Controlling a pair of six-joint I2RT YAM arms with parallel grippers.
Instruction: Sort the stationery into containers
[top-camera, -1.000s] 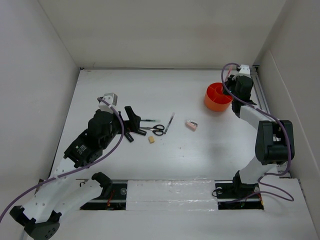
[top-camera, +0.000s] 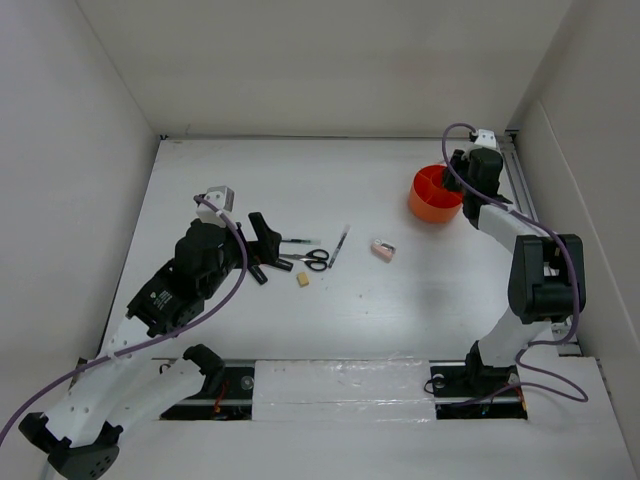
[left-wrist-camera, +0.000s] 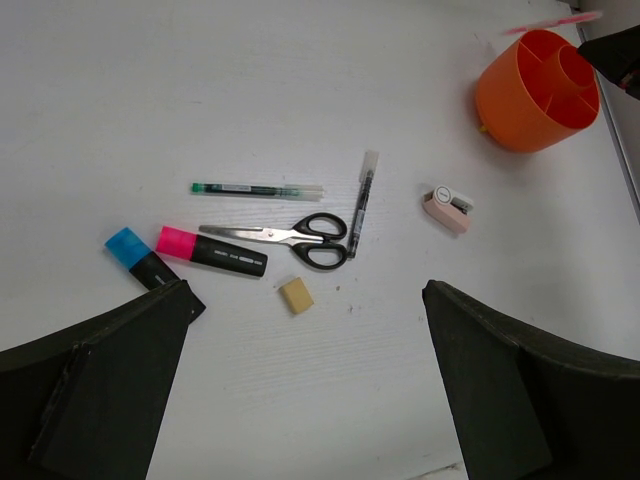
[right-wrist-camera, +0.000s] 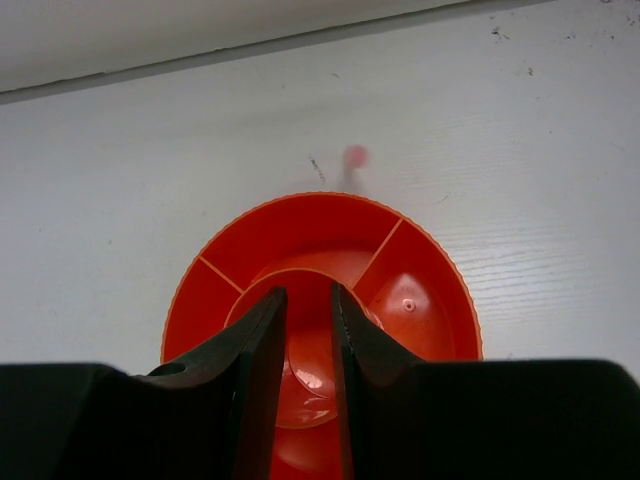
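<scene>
My right gripper stands open, a narrow gap between its fingers, above the orange round holder (right-wrist-camera: 192, 312) with its several compartments. A blurred pink stick-like item is apart from those fingers, beyond the holder's rim; in the right wrist view its pink end (right-wrist-camera: 355, 157) shows. My left gripper is open and empty, high over the table. Below it lie a blue-capped marker (left-wrist-camera: 152, 272), a pink-capped marker (left-wrist-camera: 212, 250), scissors (left-wrist-camera: 290, 237), a green pen (left-wrist-camera: 256, 190), a black pen (left-wrist-camera: 362, 205), a tan eraser (left-wrist-camera: 296, 295) and a pink sharpener-like piece (left-wrist-camera: 447, 209).
A white back wall (top-camera: 330, 70) and a right wall (top-camera: 600, 200) close in the table (top-camera: 280, 180). The holder stands toward the back right, near my right arm (top-camera: 500, 215). Bare table lies left of the holder and in front of the sharpener-like piece.
Earlier the pink item stood upright at my right gripper; now it is away from the fingers and blurred. My right arm has shifted slightly. The left arm and table items look unchanged.
</scene>
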